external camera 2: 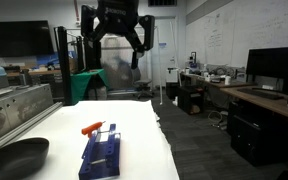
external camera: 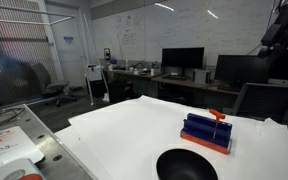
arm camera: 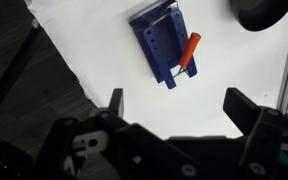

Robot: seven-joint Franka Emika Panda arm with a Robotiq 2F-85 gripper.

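A blue rack (external camera: 206,129) with an orange lower edge stands on the white table in exterior view 1. An orange-handled tool (external camera: 217,115) rests in or on it, sticking up. The wrist view shows the rack (arm camera: 161,45) from above, with the orange handle (arm camera: 190,45) leaning along its side and a thin metal shaft below. High over the table, clear of everything, my gripper (external camera 2: 119,45) is open. Its fingers (arm camera: 117,101) stand wide apart in the wrist view, nothing between them.
A black bowl or pan (external camera: 186,165) sits near the rack, at the table's front in exterior view 1. Much of the white tabletop (external camera: 124,130) is bare. A metal counter (external camera: 69,160) borders it on the left. Desks with monitors (external camera: 182,58) stand behind.
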